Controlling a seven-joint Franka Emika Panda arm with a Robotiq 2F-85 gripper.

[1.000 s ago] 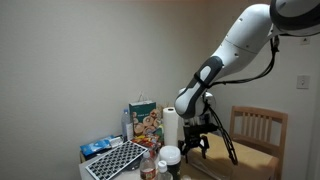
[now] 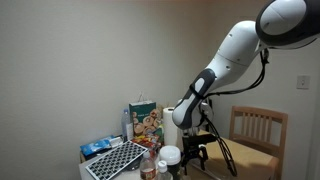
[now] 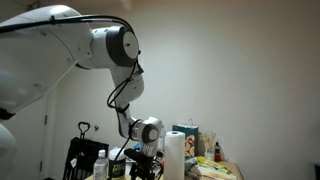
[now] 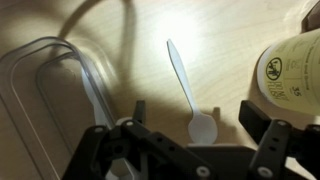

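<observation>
A white plastic spoon [image 4: 189, 95] lies on the wooden table in the wrist view, its bowl toward the bottom of the frame. My gripper is open above it, one finger to each side of the spoon's bowl, with nothing held. In the first exterior view the gripper [image 2: 198, 158] points down over the table beside the bottles. A clear plastic tray [image 4: 62, 110] sits left of the spoon in the wrist view, with a white utensil visible through it. To the right stands a pale yellow labelled container [image 4: 292, 75].
Bottles [image 2: 148, 165], a white-lidded container [image 2: 171, 156] and a dish rack [image 2: 115, 160] crowd the table's left side. A paper towel roll [image 3: 175, 155] stands behind. Past the table is a wooden chair [image 2: 257, 125].
The arm has shifted slightly and its hand sits a little lower toward the table than before. The objects on the table look unmoved.
</observation>
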